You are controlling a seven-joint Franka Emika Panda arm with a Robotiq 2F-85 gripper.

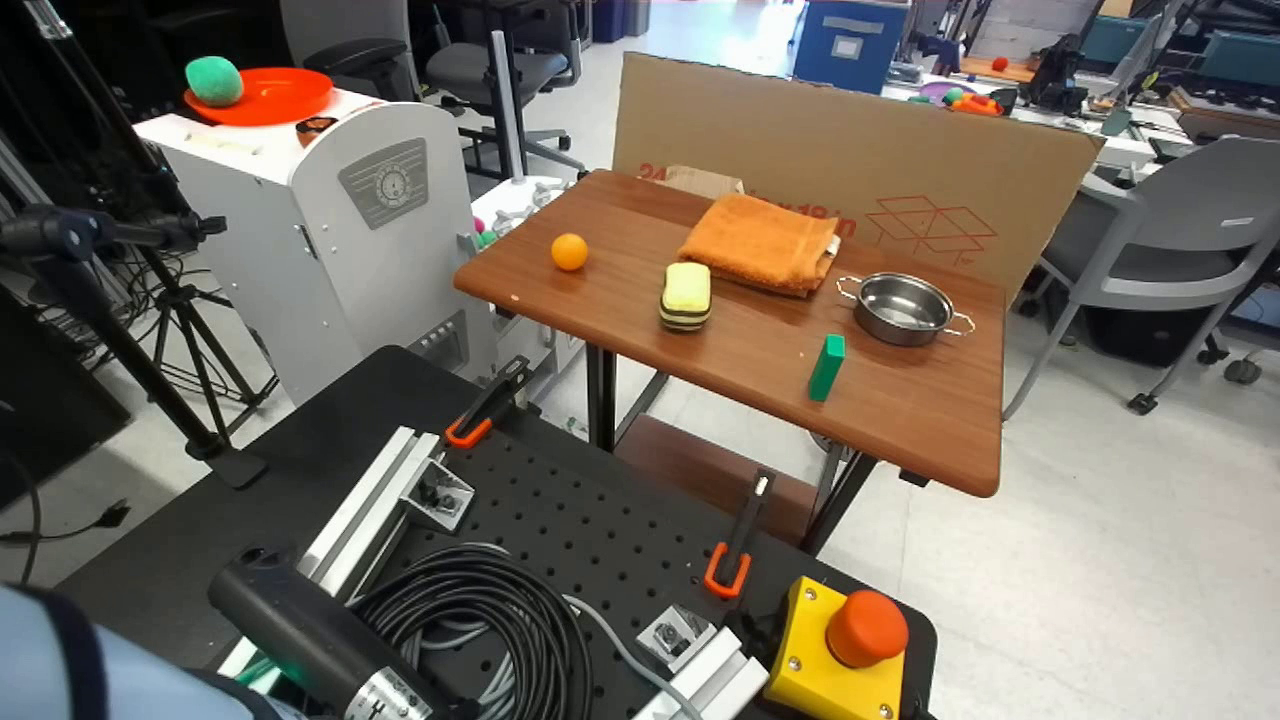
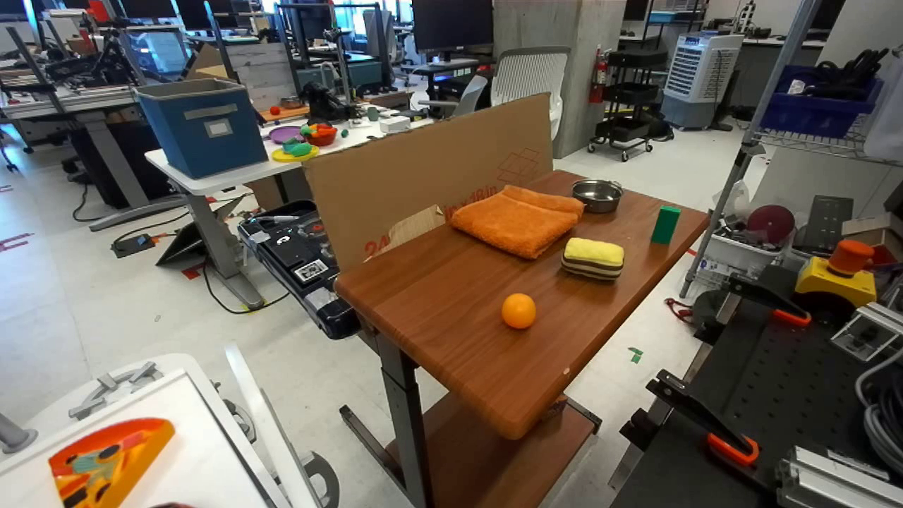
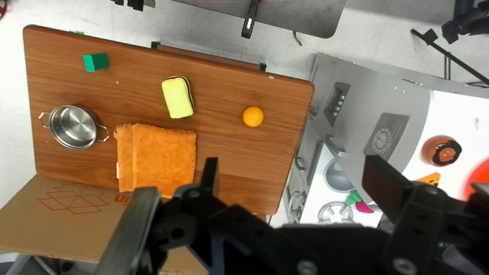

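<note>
In the wrist view my gripper is open wide, its dark fingers apart with nothing between them, and it hangs high above the table's height. On the wooden table (image 3: 229, 151) lie an orange ball (image 3: 253, 116), a yellow sponge (image 3: 177, 97) with dark stripes along its side, and a folded orange towel (image 3: 158, 158). A steel pot (image 3: 75, 126) with two handles stands empty toward one end. Close to it, a green block (image 1: 827, 367) is upright near the table's long edge. Neither exterior view shows the gripper.
A cardboard panel (image 1: 840, 156) walls off the table's far long side. A white play kitchen (image 1: 372, 252) adjoins the ball's end. The black pegboard bench (image 1: 576, 516) carries clamps and a yellow stop-button box (image 1: 828, 648). Around the ball, the tabletop is bare.
</note>
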